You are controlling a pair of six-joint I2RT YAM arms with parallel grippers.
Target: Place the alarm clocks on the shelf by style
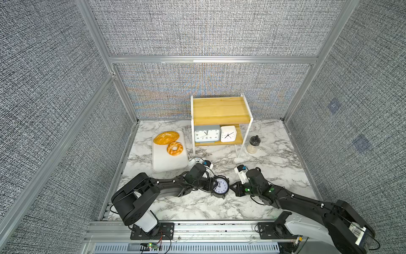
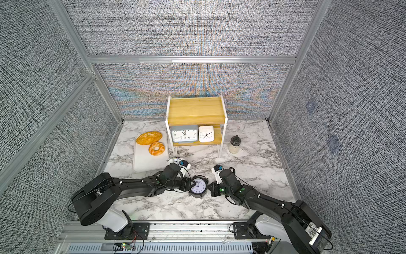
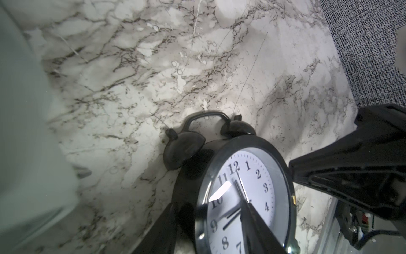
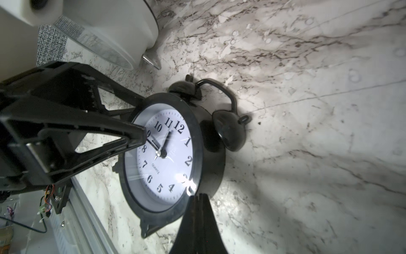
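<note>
A round black twin-bell alarm clock with a pale dial lies face up on the marble table. At its left rim my left gripper is shut on it, one finger over the dial and the other outside the rim. My right gripper is shut with nothing between its fingers, its tips close to the clock's right rim; contact cannot be told. A grey-blue rectangular clock and a white square clock stand side by side on the lower board of the shelf. The upper board is bare.
Left of the shelf lies a white tray with a bread loaf and a ring-shaped bread. A dark-lidded jar stands to the shelf's right. Bare table lies between the black clock and the shelf.
</note>
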